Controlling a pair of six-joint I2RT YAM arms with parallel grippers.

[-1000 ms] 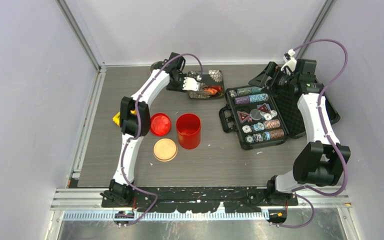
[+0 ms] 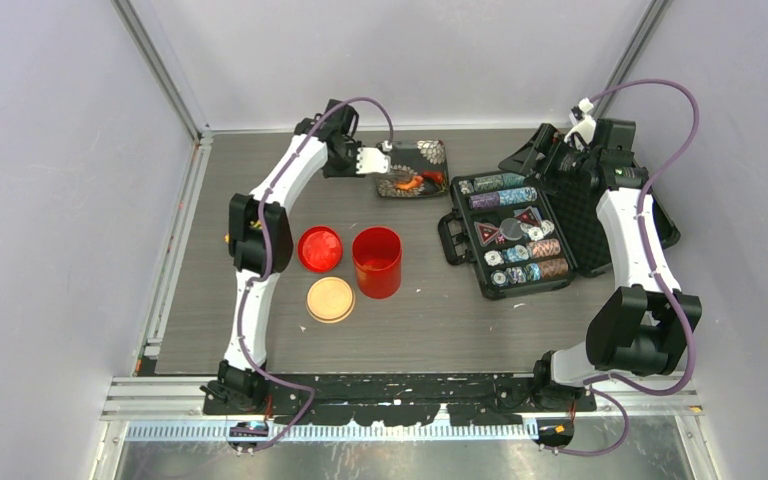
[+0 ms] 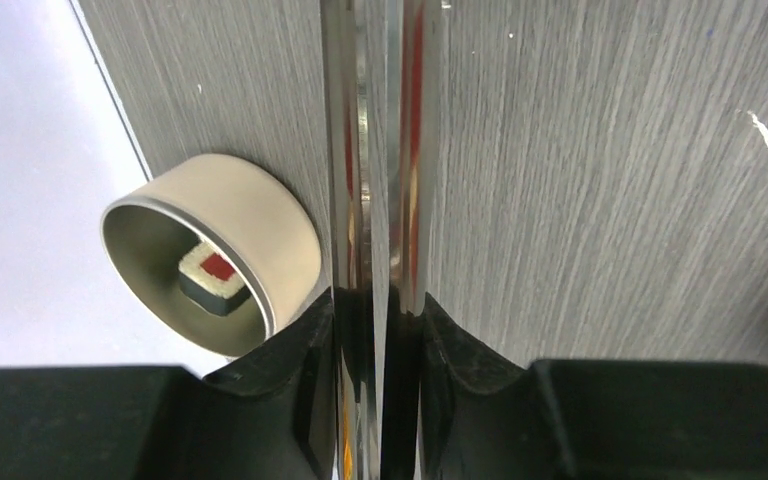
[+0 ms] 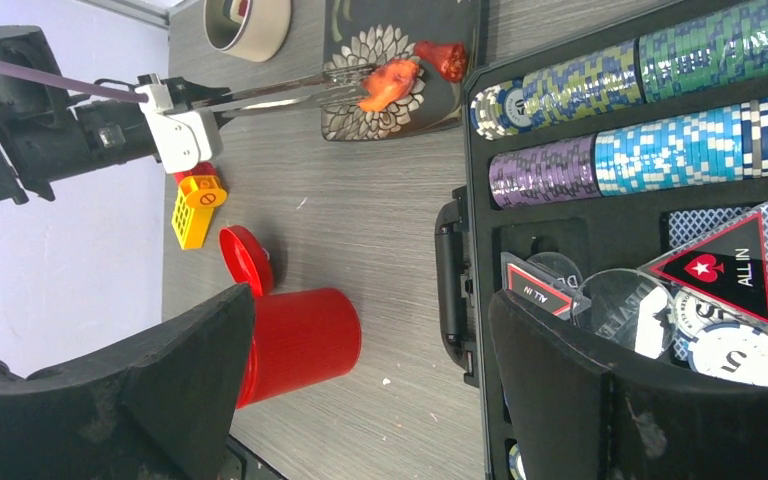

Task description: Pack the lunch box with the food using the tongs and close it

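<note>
A dark flower-patterned tray [image 2: 430, 150] lies at the back middle. On it are an orange food piece [image 4: 391, 85] and a dark red piece [image 4: 443, 60]. My left gripper is shut on metal tongs [image 3: 415, 150]; the two arms stand slightly apart, their tined ends touching or beside the orange piece. Whether they pinch it is unclear. A beige cup [image 3: 250, 230] with a sushi piece [image 3: 212, 278] inside stands left of the tray. The red container [image 2: 377, 262] is open in mid-table. Above the chip case, my right gripper is open and empty.
The open poker-chip case [image 2: 515, 245] fills the right side. A red lid [image 2: 320, 249] and a beige round lid [image 2: 330, 299] lie left of the container. Toy blocks [image 4: 195, 210] sit below the left arm. The front middle is clear.
My left arm has moved left with the tongs, covering more of the cup in the top view. The orange piece has shifted left on the tray, apart from the red one. The right arm is still.
</note>
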